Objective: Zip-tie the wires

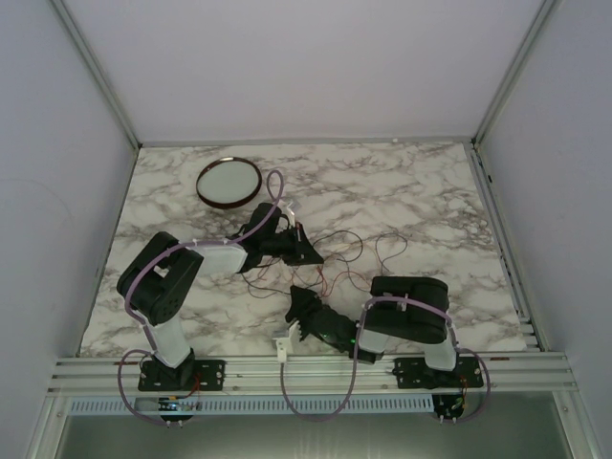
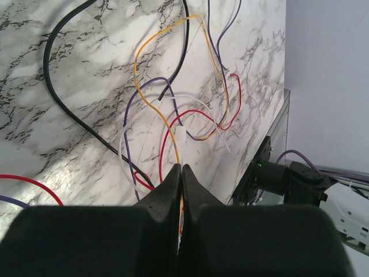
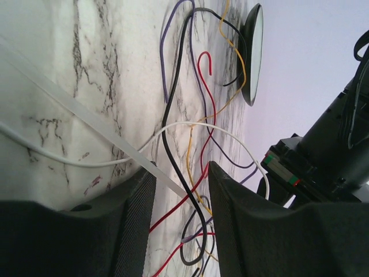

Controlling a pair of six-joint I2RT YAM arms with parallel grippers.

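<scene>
Loose wires in black, red, yellow, purple and white lie tangled on the marble table (image 1: 430,191). My left gripper (image 1: 316,258) is shut above their middle; in the left wrist view a yellow wire (image 2: 149,101) runs behind its fingertips (image 2: 181,170), and whether it is held I cannot tell. A translucent zip tie (image 3: 104,127) slants across the right wrist view. My right gripper is low at the near part of the tangle, part open, with the zip tie, a black wire (image 3: 173,156) and a red wire between or behind its fingers.
A round white dish with a dark rim (image 1: 229,183) lies at the back left. The back and right of the table are otherwise clear. Side walls and a front metal rail (image 1: 306,363) bound the space.
</scene>
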